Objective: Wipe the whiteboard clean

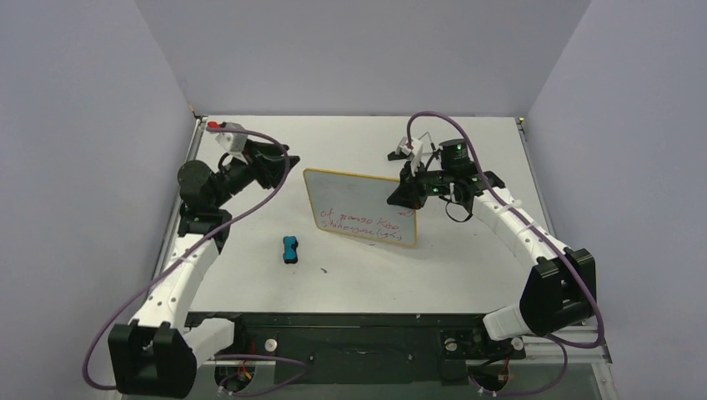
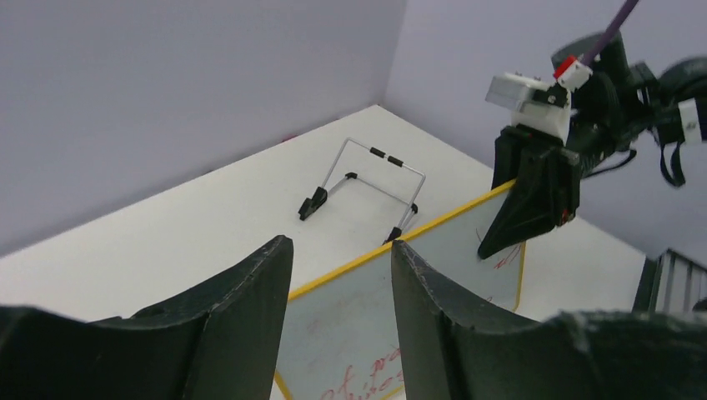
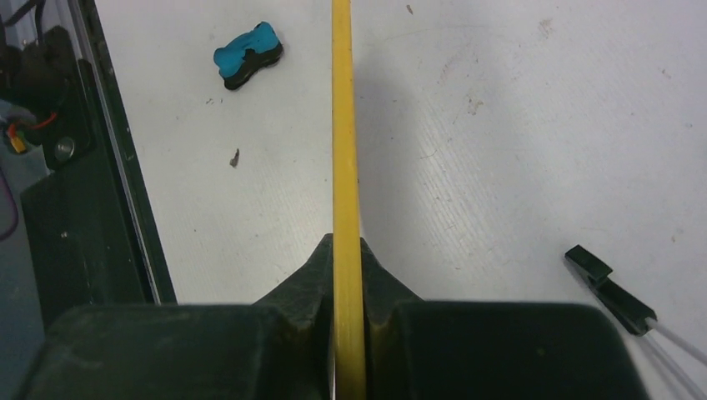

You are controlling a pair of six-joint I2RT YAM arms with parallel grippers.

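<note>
A yellow-framed whiteboard (image 1: 354, 198) with red handwriting along its lower part is held up by my right gripper (image 1: 393, 198). In the right wrist view the board's yellow edge (image 3: 343, 150) runs between the shut fingers. My left gripper is apart from the board, its fingers spread with nothing between them; the whiteboard (image 2: 333, 333) shows beyond them. A blue and black eraser (image 1: 290, 249) lies on the table, left of the board and nearer the front.
Behind the board a thin metal stand (image 2: 417, 204) with black feet is on the white table (image 1: 358, 283). A small dark scrap (image 1: 324, 270) lies right of the eraser. The table's front is mostly clear.
</note>
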